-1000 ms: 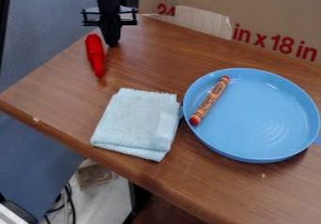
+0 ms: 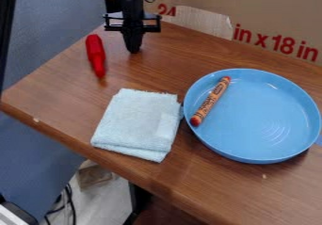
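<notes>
My black gripper (image 2: 132, 35) hangs at the back left of the wooden table, above and right of a red elongated object (image 2: 96, 55); it is too dark and small to tell whether it is open or shut. A folded pale blue cloth (image 2: 135, 125) lies near the front edge. On the right a blue plate (image 2: 265, 125) holds an orange crayon-like stick (image 2: 212, 101) with a red end near its left rim.
A cardboard box (image 2: 258, 12) with printed red text stands behind the table. The table's left edge drops to a blue-grey area with cables at the lower left. Bare wood (image 2: 189, 57) lies across the middle back.
My gripper has shifted slightly to the right and down over the last second. The red object, cloth, plate and stick have not visibly moved.
</notes>
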